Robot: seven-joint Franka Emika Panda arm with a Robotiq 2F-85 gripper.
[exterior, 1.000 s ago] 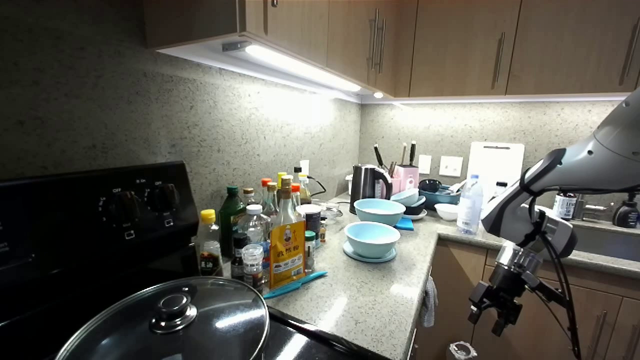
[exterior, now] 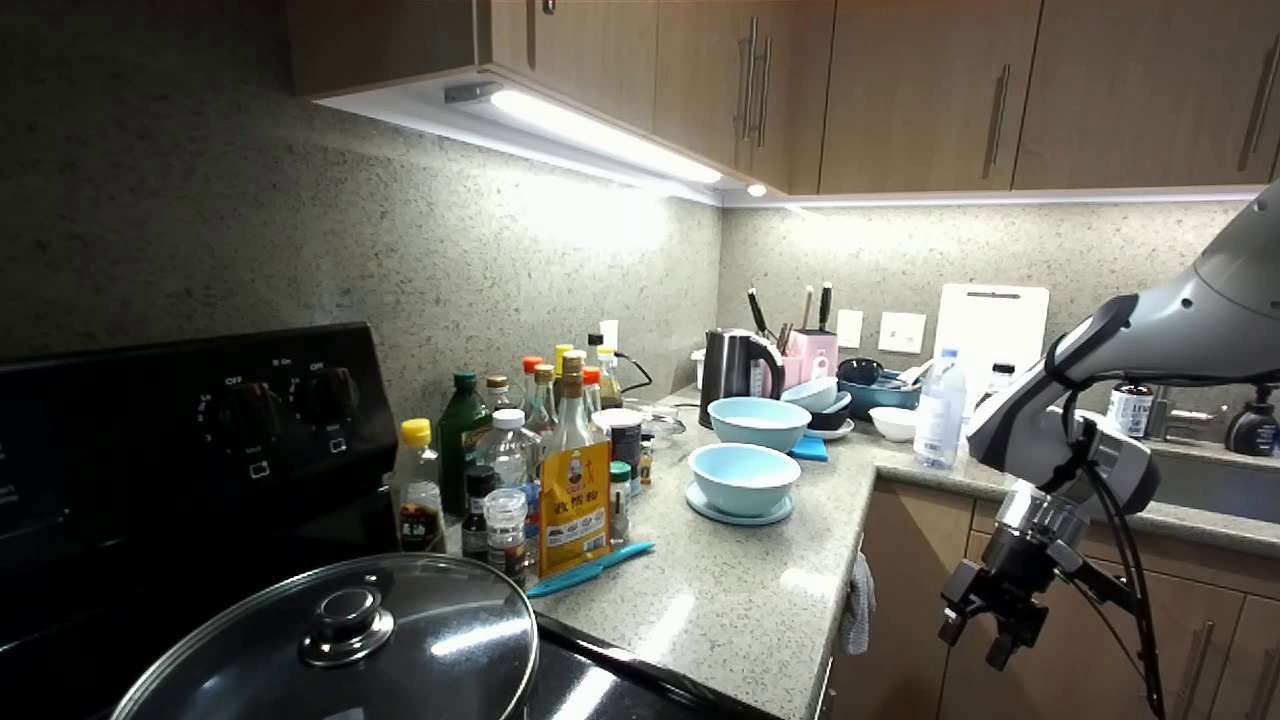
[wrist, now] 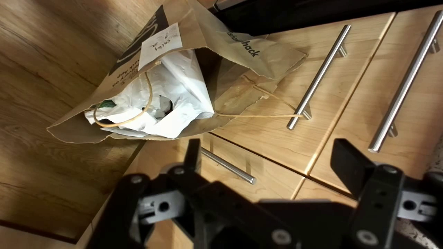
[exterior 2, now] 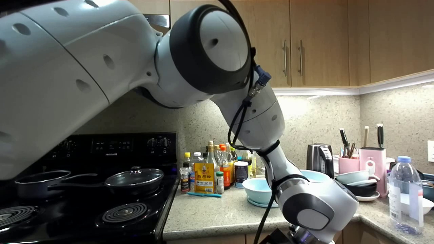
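Note:
My gripper [exterior: 974, 644] hangs in front of the lower cabinets, below counter height, in exterior view 1. In the wrist view the gripper is open, its two black fingers wide apart with nothing between them. Beyond them, on the wooden floor, a brown paper bag [wrist: 249, 54] stands against the cabinet doors, its mouth open. White plastic [wrist: 182, 99] fills part of it, and thin string handles loop over the rim. Exterior view 2 shows the arm reaching over the counter, with the gripper mostly cut off at the bottom edge.
Cabinet handles [wrist: 319, 79] stick out close by. On the counter [exterior: 672, 600] stand light-blue bowls [exterior: 744, 478], several bottles, a yellow packet [exterior: 575, 510], a kettle [exterior: 728, 374] and a plastic bottle [exterior: 941, 412]. A lidded pan [exterior: 360, 672] sits on the stove. The front counter is largely clear.
The arm and gripper have shifted very slightly right in exterior view 1. A small whitish object at the bottom edge, below and left of the gripper, no longer shows there.

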